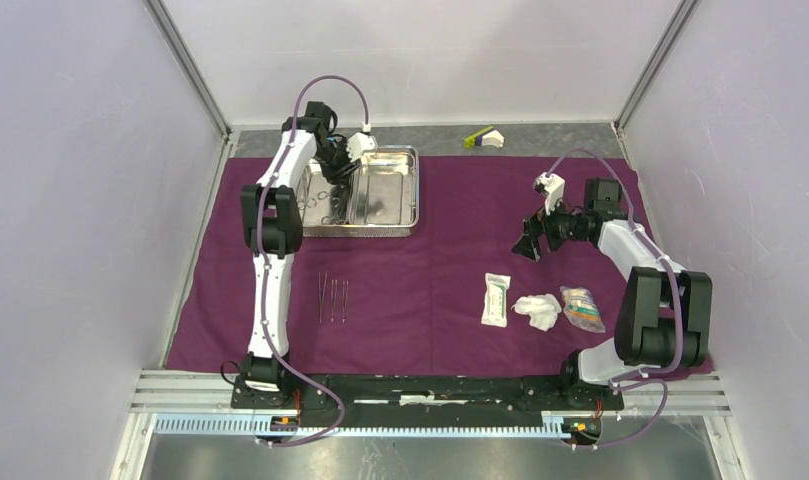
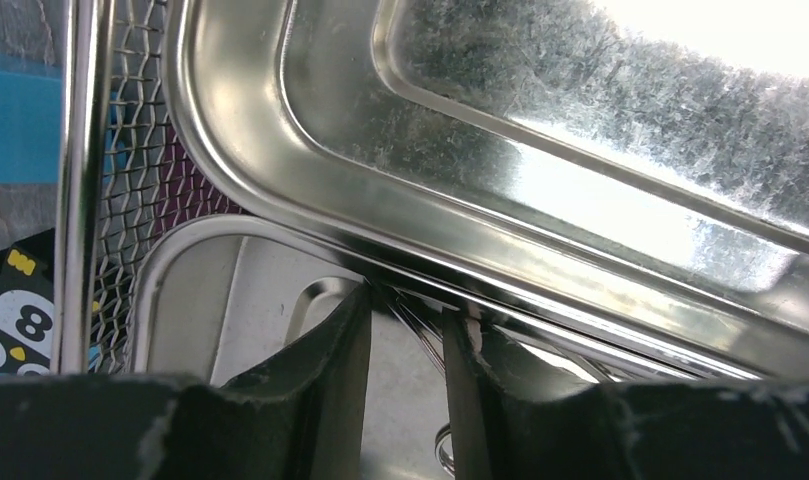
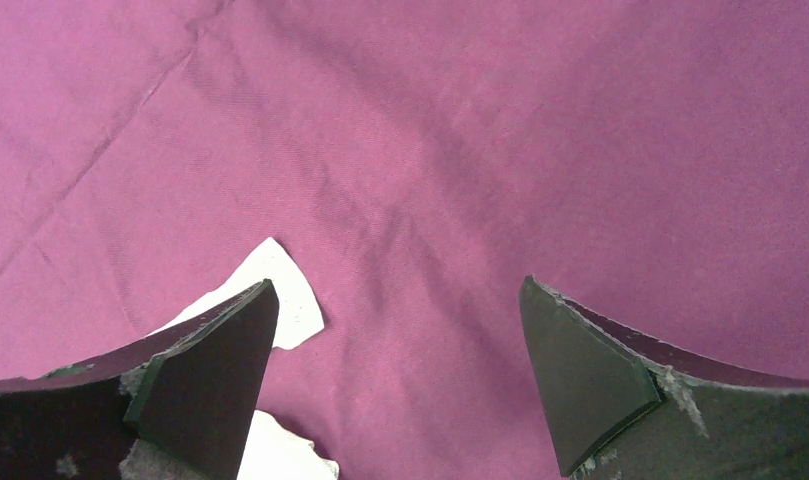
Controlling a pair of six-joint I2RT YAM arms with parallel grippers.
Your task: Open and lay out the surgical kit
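Note:
The steel kit tray sits at the back left, with ringed instruments in its left part. My left gripper is down in that part beside the inner pan's rim, fingers part open around slim steel instruments partly tucked under the rim; whether it grips them is unclear. Several slim instruments lie in a row on the purple drape. My right gripper hangs open above the drape at the right, near a white packet, white gauze and a plastic bag.
A yellow-green item and a white piece lie on the grey strip at the back. The middle of the drape is free. White walls close the sides and back.

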